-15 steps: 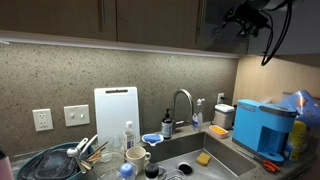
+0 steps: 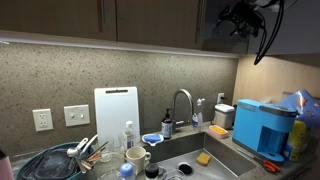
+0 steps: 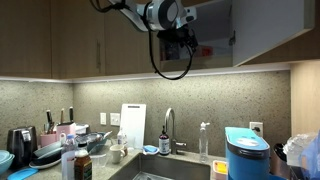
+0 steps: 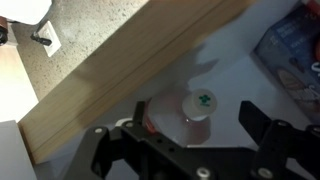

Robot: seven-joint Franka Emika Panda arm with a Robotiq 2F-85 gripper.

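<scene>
My gripper stands open inside a raised cabinet [image 3: 220,45], its black fingers spread in the wrist view. Ahead of the gap between them is a small round container with a whitish cap [image 4: 200,103] bearing a green mark. A pale pinkish round surface [image 4: 168,120] lies beside the cap; whether both belong to one container I cannot tell. No contact between fingers and container shows. In the second exterior view the gripper [image 3: 190,38] reaches toward the cabinet opening, but the container is hidden there. The first exterior view has the gripper [image 2: 243,22] at the upper right.
A wooden cabinet edge [image 4: 120,85] runs diagonally close to the gripper. Dark blue boxed goods [image 4: 290,60] stand to its right. The open cabinet door [image 3: 280,28] is at the right. Below are a sink [image 2: 215,170], a faucet [image 2: 183,95] and a blue appliance [image 2: 262,128].
The arm and its cable have shifted slightly in the first exterior view, with the gripper staying near the cabinet. The counter items look unmoved.
</scene>
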